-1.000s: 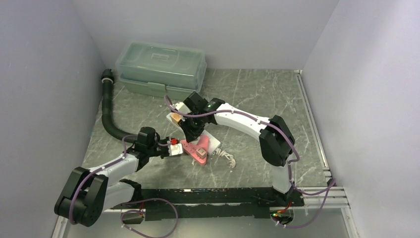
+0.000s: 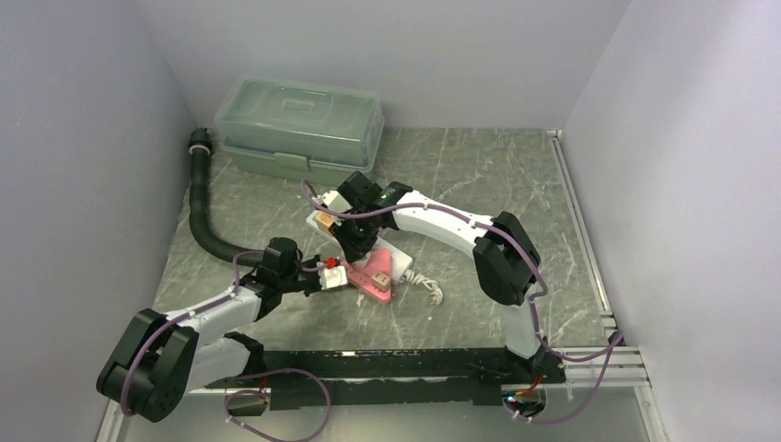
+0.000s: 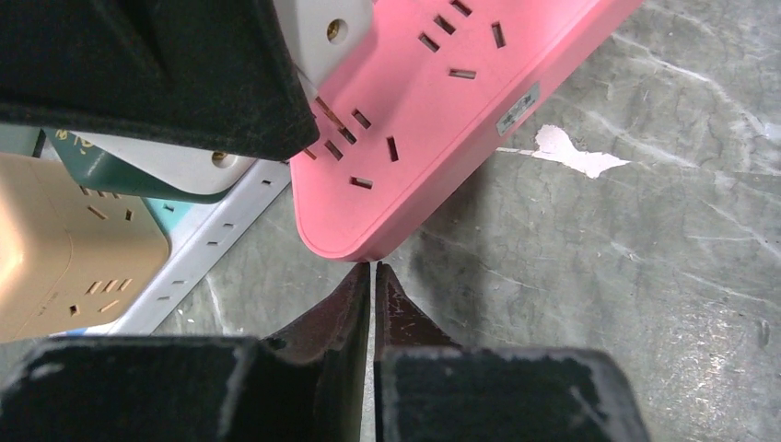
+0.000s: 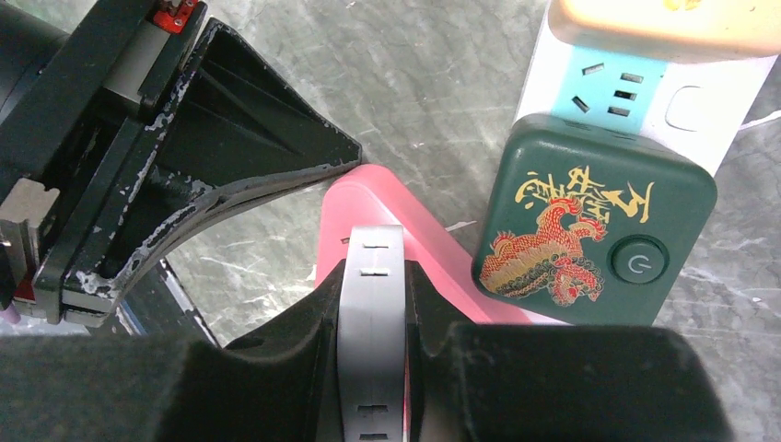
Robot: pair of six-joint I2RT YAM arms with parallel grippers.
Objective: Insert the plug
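Observation:
The white plug stands between the fingers of my right gripper, which is shut on it over the pink power strip. Brass prongs show close to the strip's slots in the left wrist view; whether they are inside a slot cannot be told. A black right finger hides part of the plug there. At the strip's rounded end sits my left gripper, its fingertips nearly together with only a thin slit and nothing seen between them. They appear to touch or almost touch that end.
Beside the pink strip lies a white power strip bearing a green box and a peach adapter. A coiled white cord rests to the right. At the back stands a green case; table space is free at right.
Compared with one second ago, the left gripper has shifted slightly right, toward the pink strip. The strip and cord have edged a little up and right. The right arm has moved slightly left.

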